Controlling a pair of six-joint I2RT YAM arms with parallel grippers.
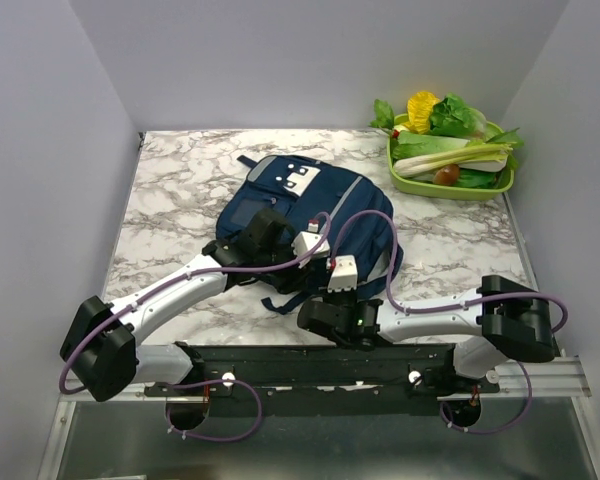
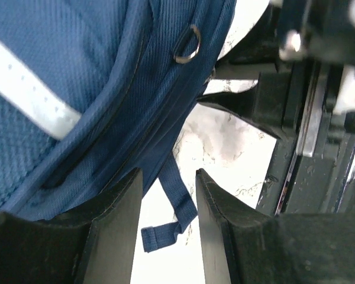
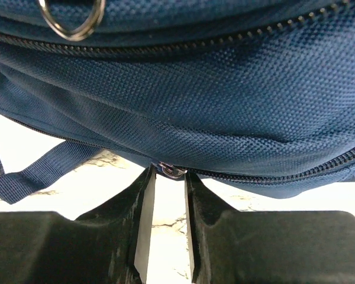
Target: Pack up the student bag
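The navy backpack [image 1: 300,195] lies on the marble table with its straps trailing toward the front edge. My left gripper hangs over its front side, fingers part open beside a loose strap [image 2: 177,195], nothing visible between them. My right gripper is at a lower zipper seam, its narrowly parted fingertips around a small metal zipper pull [image 3: 173,171]. Whether it grips the pull is unclear. A larger metal ring [image 3: 77,32] shows higher on the fabric.
A green basket [image 1: 425,185] of vegetables stands at the back right. Bare marble [image 1: 170,190] shows left of and right of the bag. Both arms are close together at the front.
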